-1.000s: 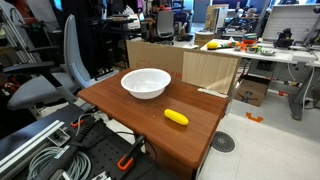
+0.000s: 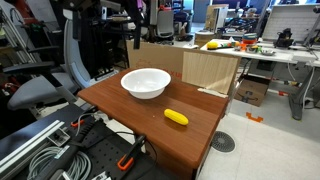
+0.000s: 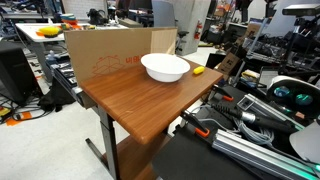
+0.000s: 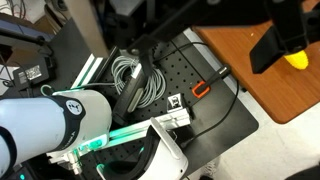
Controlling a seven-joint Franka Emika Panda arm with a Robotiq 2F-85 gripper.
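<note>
A white bowl point(image 2: 147, 84) sits on the brown wooden table point(image 2: 200, 140), and no contents show in it. Nearer the table's front right lies a yellow oblong object point(image 2: 176, 117); it also appears to the right of the bowl point(image 3: 165, 68) as a small yellow piece point(image 3: 198, 70) in the second exterior view. High at the upper left of the first exterior view hangs my dark gripper point(image 2: 104, 52), well above the table and apart from both things. Its fingers stand wide apart in the wrist view, so it is open, with the yellow object point(image 4: 297, 60) partly visible at the right edge.
Low cardboard panels point(image 2: 205, 70) stand along the table's far side. Beside the table is a black base with a coiled cable point(image 2: 58, 160) and an orange-handled clamp point(image 2: 125, 162). Clear tabletop lies between the bowl and the yellow object.
My gripper has come into the upper left of the first exterior view, where it was absent before. The bowl and the yellow object have not moved.
</note>
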